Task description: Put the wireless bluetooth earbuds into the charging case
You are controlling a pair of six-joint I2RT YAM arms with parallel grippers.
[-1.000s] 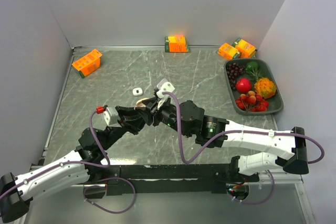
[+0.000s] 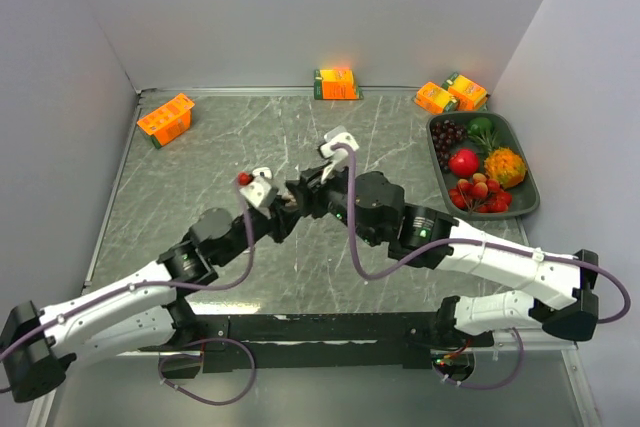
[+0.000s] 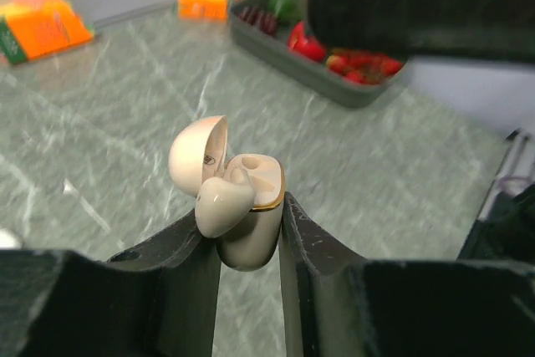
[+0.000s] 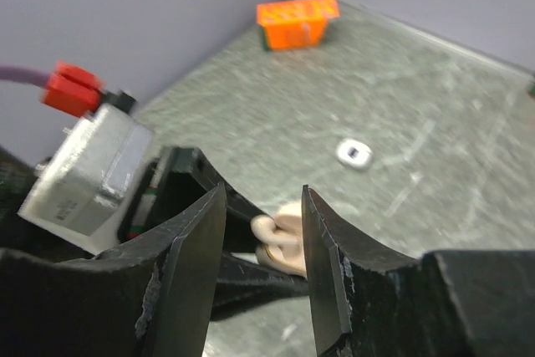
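Note:
The cream charging case [image 3: 251, 232] is held by my left gripper, shut on it, with its lid raised and a cream earbud [image 3: 224, 205] resting loose over the case's near edge; the compartment in view looks empty. My right gripper hangs just above and beside the case, its fingers apart with nothing clearly between them; the case shows behind them in the right wrist view. In the top view both grippers meet near the middle, hiding most of the case. A small white object [image 4: 354, 153] lies on the table.
Orange boxes [image 2: 337, 84] stand along the back, another orange box [image 2: 166, 120] at the back left. A grey tray of fruit [image 2: 444, 177] sits at the right. The marble table around the arms is clear.
My left gripper with the case has moved up and right in the top view. My right gripper has shifted up and right too, its wrist turning.

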